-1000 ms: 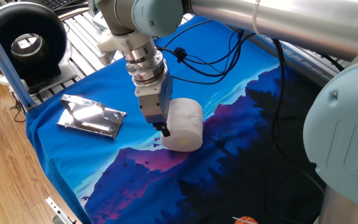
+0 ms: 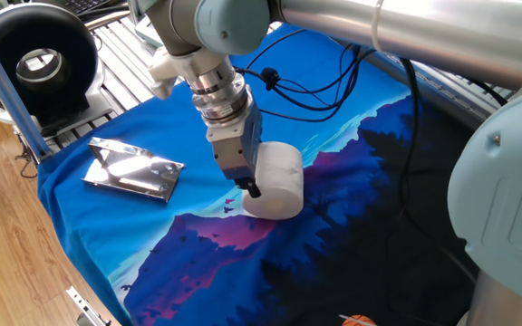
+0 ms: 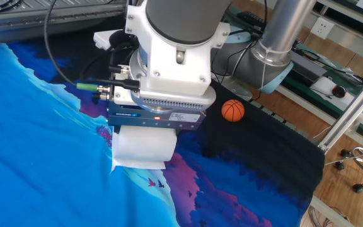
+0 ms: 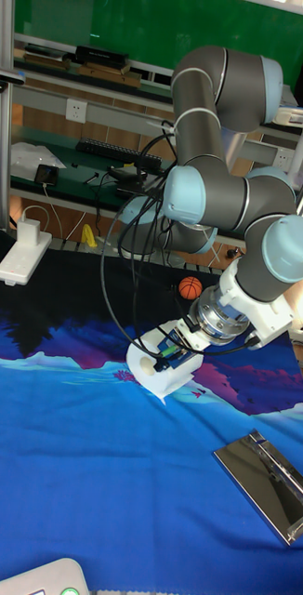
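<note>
A white paper roll (image 2: 280,181) lies on its side on the blue printed cloth (image 3: 55,170). My gripper (image 2: 254,190) is down against it, pointing at the table, with a dark fingertip beside the roll's near end. In exterior view 2 the wide gripper body sits just over the roll (image 3: 144,148) and hides its top. A loose sheet edge hangs at the roll's lower side. Exterior view 3 shows dark finger parts at the roll (image 4: 180,377). The full gap between the fingers is hidden, so whether they clamp the roll cannot be told.
A shiny metal bracket (image 2: 134,172) lies on the cloth, apart from the roll. A small orange basketball (image 3: 233,111) rests on the dark part of the cloth near the arm's base. Black cables (image 4: 108,263) hang along the arm. Much of the blue cloth is clear.
In exterior view 1 the gripper has shifted slightly to the right, and the roll has shifted a little the same way. The metal bracket stays where it was.
</note>
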